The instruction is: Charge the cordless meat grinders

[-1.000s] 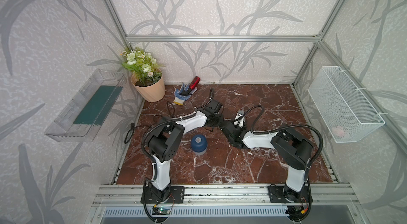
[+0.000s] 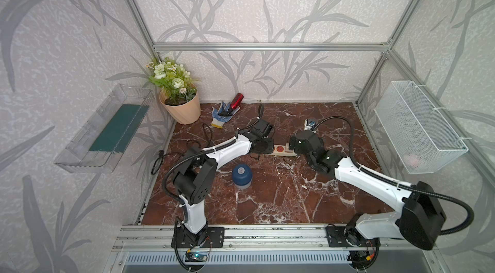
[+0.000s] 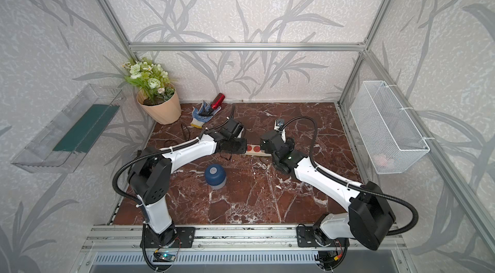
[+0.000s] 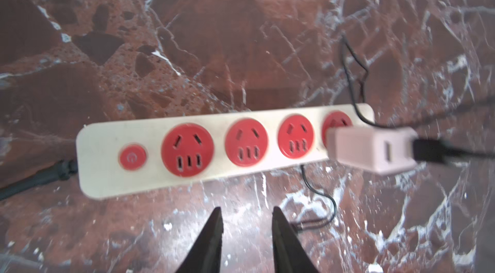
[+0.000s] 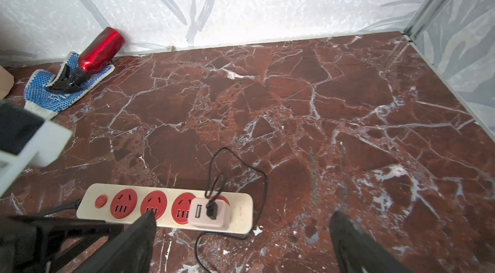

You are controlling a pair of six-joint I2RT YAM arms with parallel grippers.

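Observation:
A white power strip [image 4: 221, 144] with red sockets lies on the marble table. Plugged over its right-end socket sits a pale pink charger cube [image 5: 208, 213], with a black plug [image 5: 211, 209] in one of its USB ports. A thin black cable [image 5: 266, 190] loops from it around the strip's end. My left gripper hovers at the strip's near side, fingers apart, nothing between them. My right gripper is wide open and empty, clear of the cube. The blue-topped meat grinder [image 2: 241, 174] stands upright in front of the left arm.
A flower pot [image 2: 180, 109] fills the back left corner, beside a glove [image 5: 43, 89] bearing a red spray bottle [image 5: 101, 50]. Wire baskets hang on both side walls. The table's right and back right are free. Both forearms are apart.
My right arm has swung back to the right, exposing the strip and cube it was covering. The left arm has shifted only slightly. The grinder has stayed put.

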